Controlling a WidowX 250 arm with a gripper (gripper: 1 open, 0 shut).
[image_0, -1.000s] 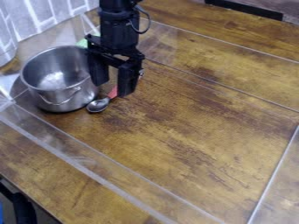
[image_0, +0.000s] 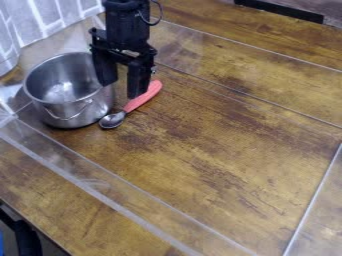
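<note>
A steel pot (image_0: 64, 100) stands at the left of the wooden table. Just right of it lies a spoon (image_0: 115, 119) with a pink handle (image_0: 144, 96), its bowl toward the front. The black gripper (image_0: 122, 74) hangs over the pot's right side and the spoon's handle. Its fingers are open.
The wooden table (image_0: 234, 160) is clear across the middle and right. A pale translucent panel stands at the back left behind the pot. A dark edge runs along the back right.
The gripper has shifted slightly left, uncovering more of the pink handle. The pot and spoon look unmoved.
</note>
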